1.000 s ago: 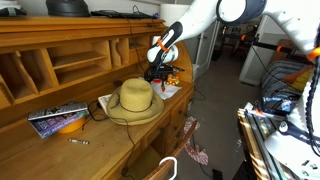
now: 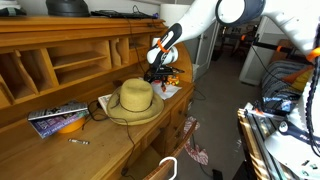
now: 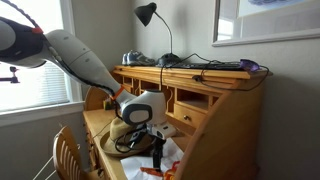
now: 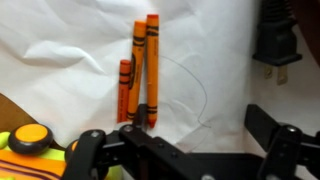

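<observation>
Three crayons lie side by side on white paper [image 4: 210, 60] in the wrist view: two long orange ones and a shorter red-orange one [image 4: 124, 88]. My gripper stands open over the paper, its dark fingers wide apart with nothing between them. The crayons' lower ends come close to the left finger [image 4: 125, 148] in that view. In exterior view 1 the gripper [image 2: 158, 74] is at the desk's far end, small and hard to make out. Exterior view 2 shows the arm reaching down to the paper [image 3: 165, 158].
A yellow and orange toy [image 4: 30, 150] sits at the paper's lower left. A black plug [image 4: 275, 40] lies at upper right. The straw hat [image 2: 136, 102] rests on the desk [image 2: 90, 150], with a magazine on an orange bowl farther left. Cubbies line the back.
</observation>
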